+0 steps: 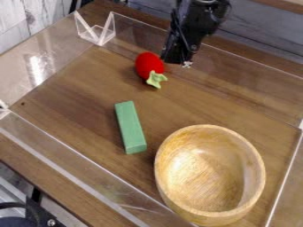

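Observation:
A red object with a pale green leafy tip (149, 66), like a toy vegetable, lies on the wooden surface in the upper middle. The black gripper (178, 56) hangs just above it and to the right, apart from it. It looks shut, with nothing visible between its small, dark fingers.
A green block (130, 127) lies at lower middle, and a large wooden bowl (210, 173) sits at lower right. A clear plastic holder (95, 31) is at the back left. Clear walls edge the wooden surface (71, 102); its middle right is free.

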